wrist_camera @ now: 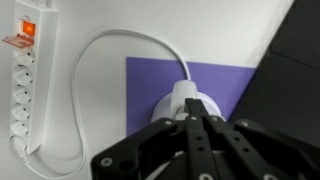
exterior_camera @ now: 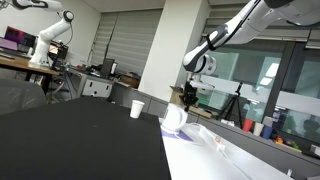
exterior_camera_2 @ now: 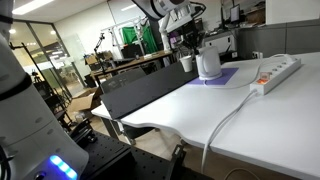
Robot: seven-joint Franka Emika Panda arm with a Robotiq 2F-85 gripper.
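A white kettle (exterior_camera: 174,117) stands upright on a purple mat (wrist_camera: 150,95) near the table's corner. Its body also shows in exterior view 2, where the kettle (exterior_camera_2: 209,64) is next to a white cup (exterior_camera_2: 188,63). Seen from the wrist, my gripper is over the top of the kettle, by its white handle (wrist_camera: 183,92). The fingers are closed, and nothing can be made out between the fingers. Whether they touch the kettle is hard to tell; the gripper's dark body hides much of it.
A white power strip (wrist_camera: 25,85) with an orange-lit switch lies beside the mat, and a white cable (wrist_camera: 77,90) loops from it to the kettle. Bare white tabletop (exterior_camera_2: 185,115) spreads in front. A dark surface (exterior_camera: 80,140) adjoins it.
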